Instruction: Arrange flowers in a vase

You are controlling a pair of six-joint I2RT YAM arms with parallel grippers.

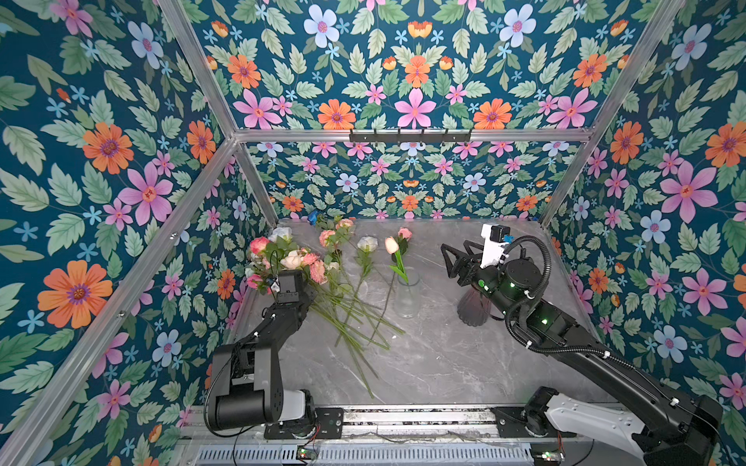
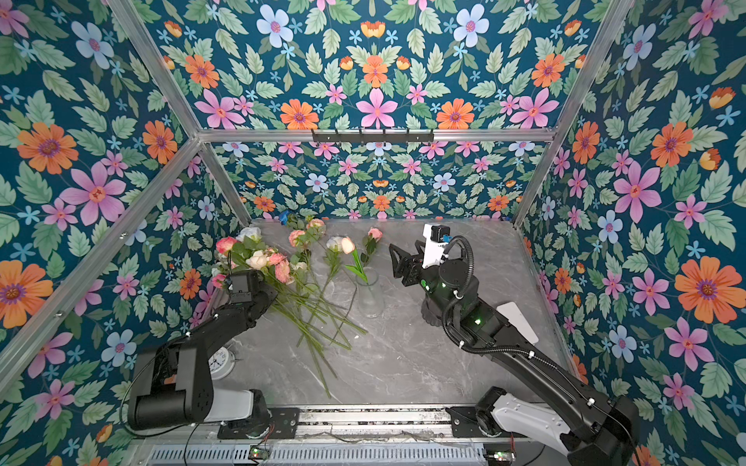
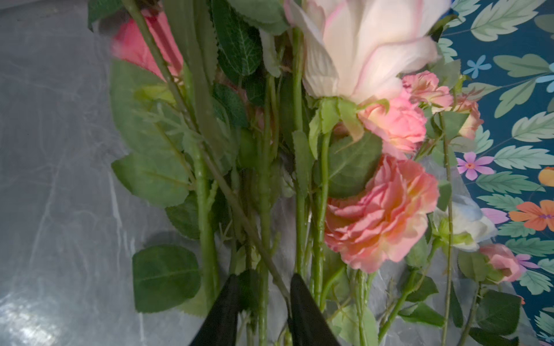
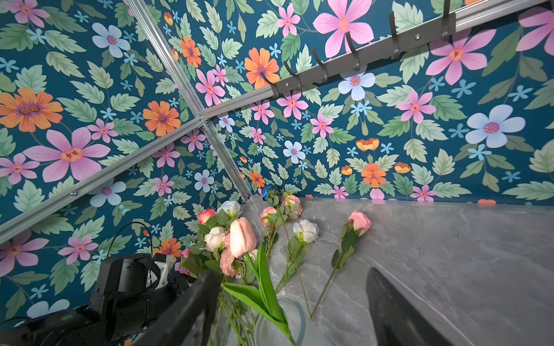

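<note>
A clear glass vase (image 1: pixel 407 299) stands mid-table, and a pale pink tulip (image 4: pixel 242 237) with green leaves rises from it. Left of it lies a heap of pink, white and peach flowers, its stems (image 1: pixel 353 330) spread toward the front. Over this heap my left gripper points down, fingers apart. A thin stem crosses between or just above its fingertips; no grip on it shows. A peach bloom (image 3: pixel 383 216) is beside them. To the right of the vase, my right gripper is open and empty, clear of the tulip.
A dark ribbed vase (image 1: pixel 473 307) stands beneath the right arm. A single pink rose (image 4: pixel 360 222) and a white one (image 4: pixel 305 230) lie behind the glass vase. The front middle of the table is bare.
</note>
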